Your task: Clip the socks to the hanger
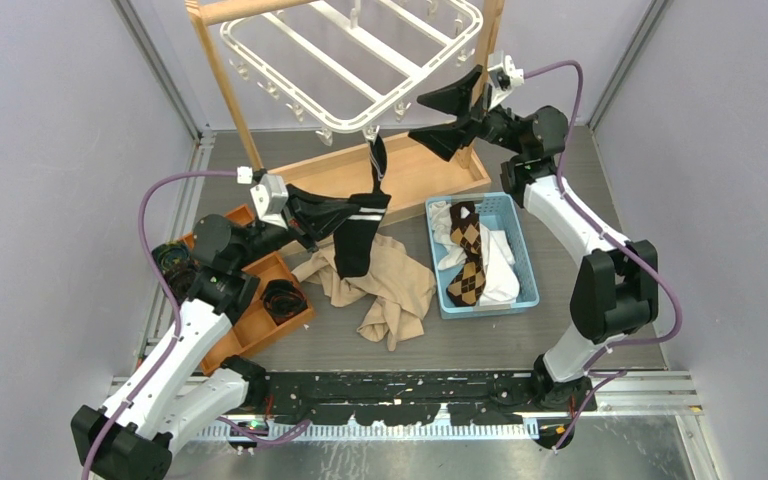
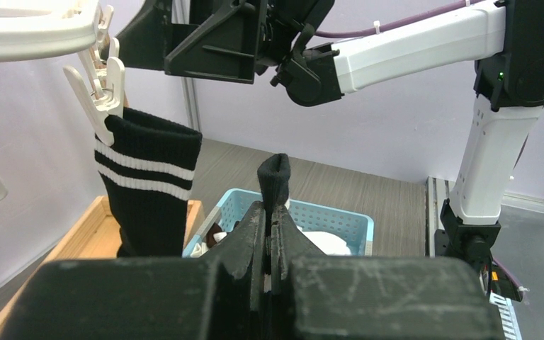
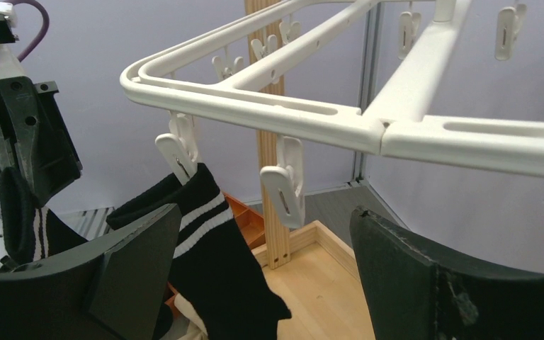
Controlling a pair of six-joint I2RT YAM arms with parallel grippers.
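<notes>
A black sock with two white stripes [image 2: 149,173] hangs by its cuff from a clip [image 2: 106,95] at the corner of the white hanger [image 3: 255,113]. My left gripper is shut on a second black striped sock [image 1: 356,245], whose dark tip pokes up between the fingers in the left wrist view. In the top view this sock dangles below the left gripper. My right gripper stands open beside the hanger's edge, apart from the hanging sock, nothing between its fingers. An empty clip [image 3: 285,185] is in front of it.
A blue basket [image 1: 531,262] with brown argyle and white socks stands at right on the floor. Beige cloth [image 1: 397,290] lies under the left gripper. Orange trays [image 1: 245,335] with dark coiled items stand at left. The wooden stand [image 1: 233,95] frames the hanger.
</notes>
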